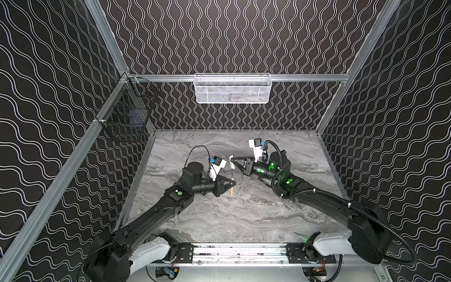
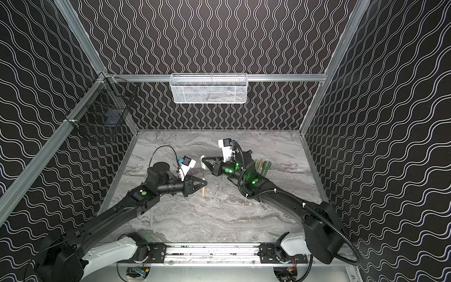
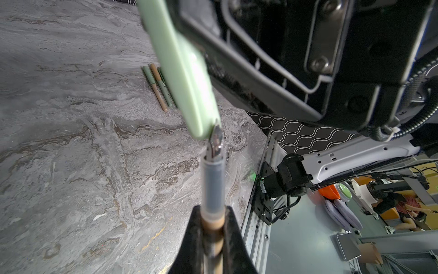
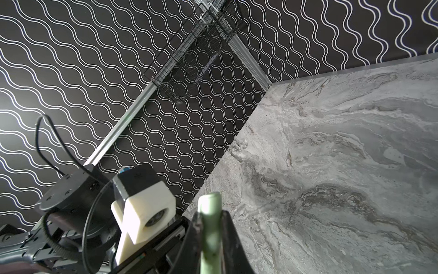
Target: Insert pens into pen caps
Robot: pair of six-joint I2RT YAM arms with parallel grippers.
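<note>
My left gripper is shut on a tan pen with a clear front section; the pen points its bare metal nib up. A pale green cap is in my right gripper, which is shut on it. In the left wrist view the nib is at the cap's lower end, a little toward its right edge; whether they touch I cannot tell. From above, the left gripper is nearer the front, with the tan pen body below it. The right gripper holds the cap just behind.
Several green and tan pens lie together on the table, partly hidden by the right arm in the top right view. A white mesh basket hangs on the back wall, and a black wire basket at the left. The marble tabletop is otherwise clear.
</note>
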